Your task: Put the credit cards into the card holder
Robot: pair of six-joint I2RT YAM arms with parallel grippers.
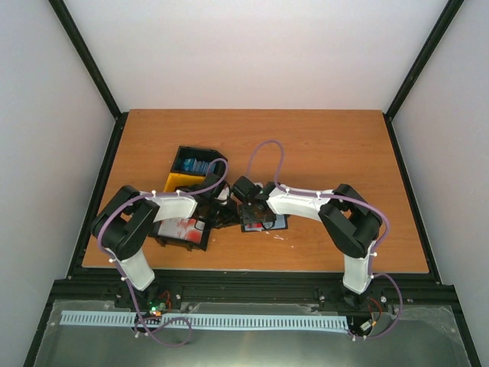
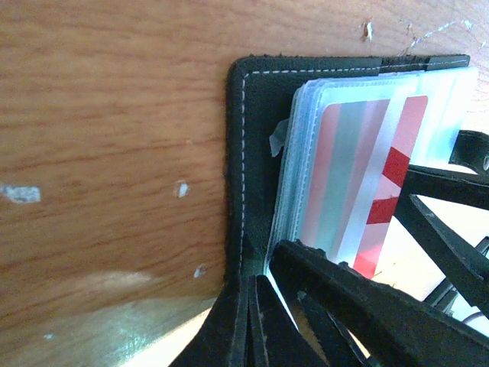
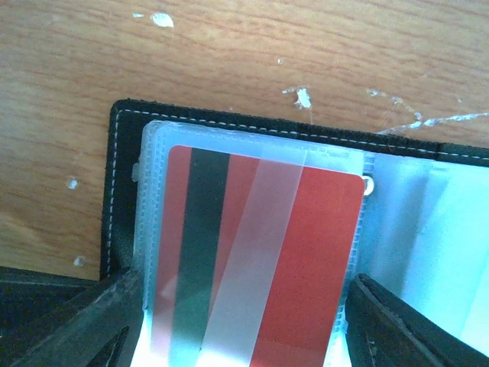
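The black-edged card holder [image 2: 256, 153] lies unfolded on the wooden table, with clear sleeves. Inside one sleeve shows a card [image 3: 248, 252] with red, dark and pale stripes. My right gripper stands open over that sleeve, one finger at each side of the card. In the left wrist view, a right finger [image 2: 359, 302] rests close to the sleeve's edge. My left gripper is shut, its tips at the holder's near border, and nothing shows between them. From above, both arms hide most of the holder.
Left of the holder stands a black box [image 1: 180, 157] with blue cards [image 1: 196, 166] in its rear part. Red and white cards [image 1: 179, 228] lie in a front compartment, partly under the left arm. The back and right of the table are bare.
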